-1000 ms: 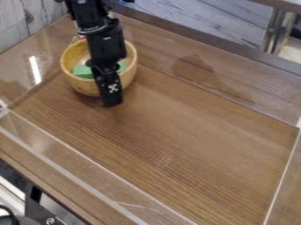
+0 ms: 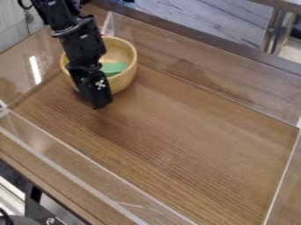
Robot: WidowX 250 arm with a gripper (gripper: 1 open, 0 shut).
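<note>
My black gripper [image 2: 91, 93] hangs low at the left front side of a yellow-tan bowl [image 2: 122, 53], partly covering it. It is open, and nothing clearly shows between its fingers. A green object [image 2: 113, 67] lies inside the bowl, to the right of the arm.
The wooden table [image 2: 188, 149] is bare across the middle, front and right. A light edge runs along the left, and another table with metal legs stands at the top right corner.
The arm has moved left, uncovering more of the bowl's right side and the green object. The bowl stays in about the same place.
</note>
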